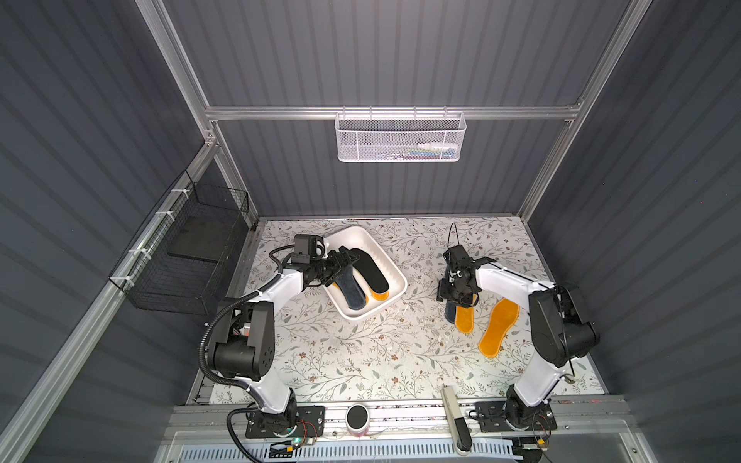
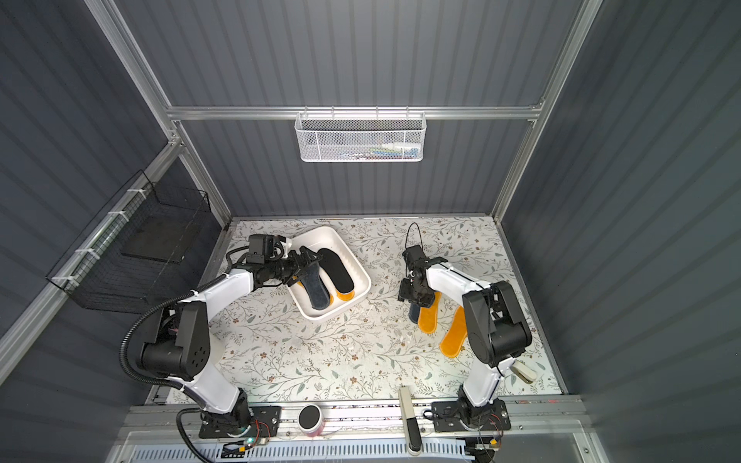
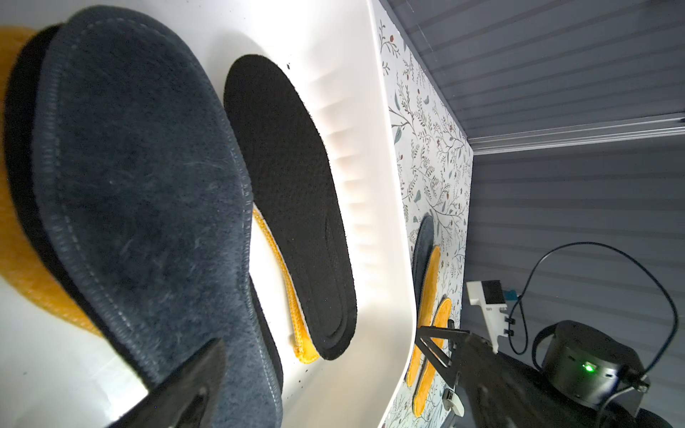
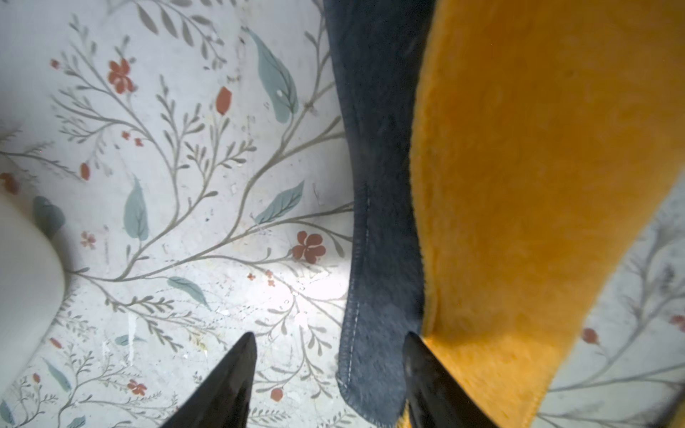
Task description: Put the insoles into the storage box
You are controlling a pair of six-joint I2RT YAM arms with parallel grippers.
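The white storage box (image 1: 395,271) stands left of centre on the table. Inside it lie a dark blue insole (image 3: 150,178) over black and orange ones, and a black insole (image 3: 292,199) with orange showing under its edge. Over the box's left side my left gripper (image 1: 342,264) hangs open. On the right, a dark blue insole (image 4: 378,235) and an orange insole (image 4: 513,199) lie side by side, the orange overlapping the blue. Above them my right gripper is open; one finger is over the seam between them, the other over bare table. Another orange insole (image 1: 499,327) lies further right.
A white mesh basket (image 1: 400,145) hangs on the back wall and a black wire basket (image 1: 193,247) on the left. The table between the box and the insoles is clear. A pale tool (image 1: 456,418) lies at the front edge.
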